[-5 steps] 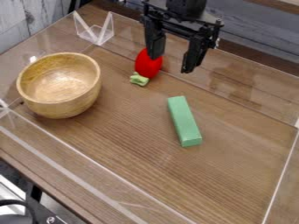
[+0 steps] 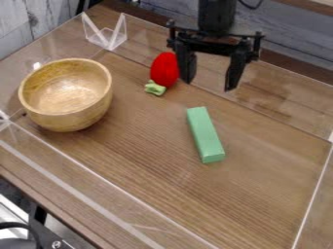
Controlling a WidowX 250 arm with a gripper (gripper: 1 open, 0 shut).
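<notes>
My gripper (image 2: 211, 60) hangs over the back middle of the wooden table, black, its two fingers pointing down and apart, with no object visible between them. Just left of it lies a red rounded object (image 2: 164, 68), with a small pale green piece (image 2: 155, 88) in front. A green rectangular block (image 2: 204, 134) lies flat in front of the gripper, at the middle right. A tan round bowl (image 2: 64, 122) stands at the left.
A clear plastic V-shaped holder (image 2: 107, 32) is at the back left. The right side and front of the table (image 2: 247, 204) are clear. A dark cable shows at the bottom-left edge.
The gripper has come forward and lower, and turned to face the camera more squarely. The objects on the table have not visibly moved.
</notes>
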